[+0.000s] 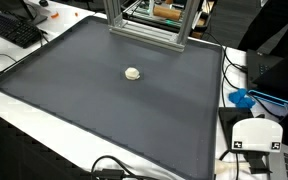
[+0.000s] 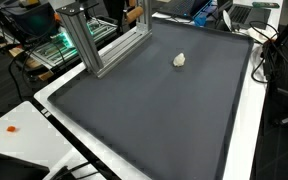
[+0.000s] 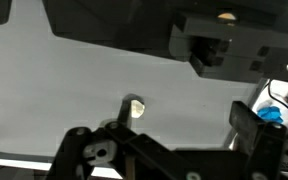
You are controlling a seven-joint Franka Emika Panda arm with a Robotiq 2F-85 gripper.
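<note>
A small cream-white lump (image 1: 132, 73) rests alone on the grey mat (image 1: 114, 110), towards its far half. Exterior view 2 has the same lump (image 2: 179, 60) near the mat's far side. In the wrist view the white lump (image 3: 137, 107) appears close beside the tip of the left finger, well below the hand. My gripper is open, its black fingers wide apart with nothing held between them. Neither exterior view shows the gripper.
A metal frame (image 1: 154, 33) stands at the mat's far edge. A keyboard (image 1: 12, 28) lies off to the left. A blue item (image 1: 241, 98) and a white-backed chair-like object (image 1: 256, 133) are on the right. Most of the mat is bare.
</note>
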